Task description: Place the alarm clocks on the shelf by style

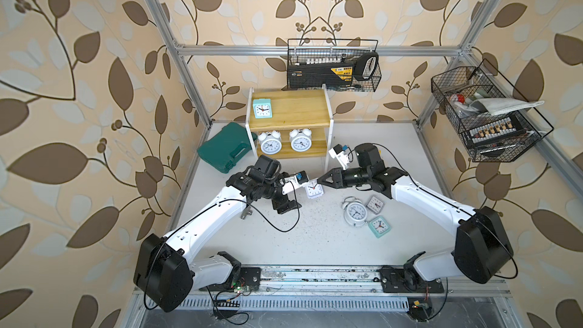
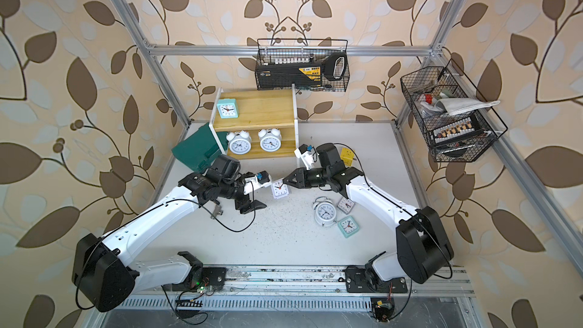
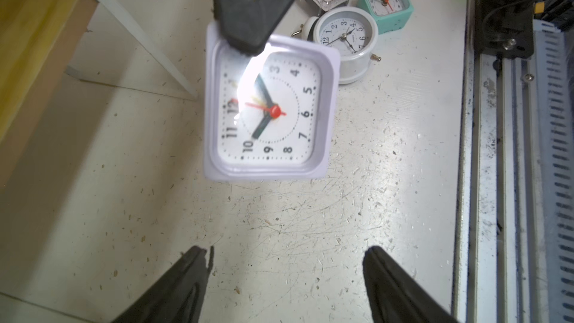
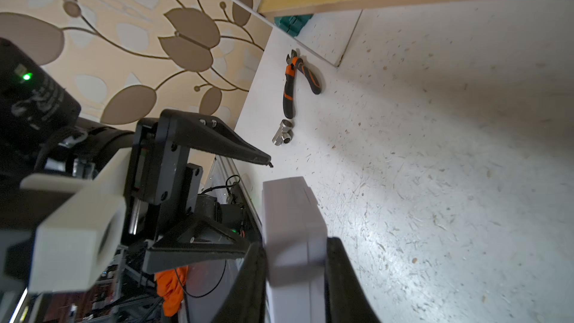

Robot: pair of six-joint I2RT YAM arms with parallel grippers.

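A square white clock (image 3: 269, 107) hangs above the table, with my right gripper shut on it. My left gripper stands open, apart from the clock, with bare table showing between its fingers. On the shelf's upper board (image 1: 297, 107) is a square turquoise clock (image 1: 262, 108). Two round white twin-bell clocks (image 1: 270, 142) (image 1: 300, 139) stand on the lower board. A round white bell clock (image 1: 355, 213), a small grey square clock (image 1: 375, 204) and a turquoise square clock (image 1: 379, 226) lie at the table's right.
Pliers (image 4: 293, 80) and metal fittings (image 4: 283, 132) lie at the table's left. Behind them sits a green case (image 1: 224, 147). A yellow object (image 2: 346, 156) is at the back right. The upper board is bare right of its clock; the front middle of the table is clear.
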